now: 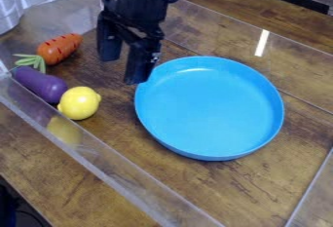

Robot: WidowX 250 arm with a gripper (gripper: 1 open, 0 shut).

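Observation:
The black gripper [125,51] hangs over the wooden table in the upper middle, open, its two dark fingers spread above the gap between the vegetables and the blue plate. A blue round plate [208,109] lies to the right. On the left are an orange carrot [57,49] with green leaves, a purple eggplant [39,83] and a yellow lemon [80,103].
Clear plastic walls [104,172] run along the left and front of the work area. Bare wood [260,36] is free behind and to the right of the plate.

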